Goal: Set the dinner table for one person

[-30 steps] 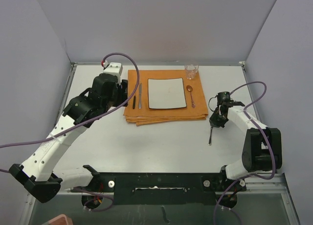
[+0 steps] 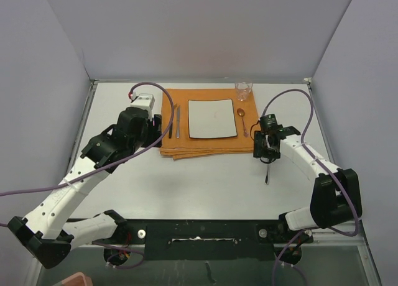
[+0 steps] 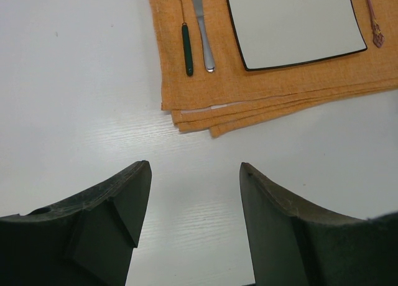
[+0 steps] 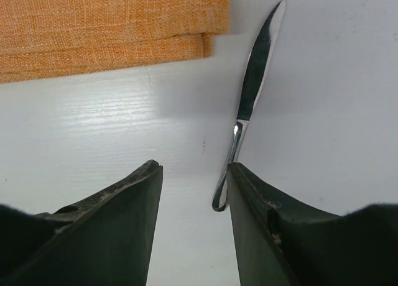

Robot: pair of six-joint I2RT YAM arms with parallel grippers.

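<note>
The silver table knife lies flat on the white table, off the orange placemat and just right of its near right corner. In the right wrist view my right gripper stands open above the table, nothing between its fingers; its right finger overlaps the knife's handle end. In the top view the knife shows only in part below that gripper. My left gripper is open and empty over bare table, near the left side of the orange placemat. On the mat lie a square white plate, a fork, a second knife and a spoon.
A clear glass stands at the mat's far right corner. The mat's near edge shows folded layers. Free white table stretches across the front, with more at the far left and right.
The right gripper has turned and moved left, above the knife, which stays on the table.
</note>
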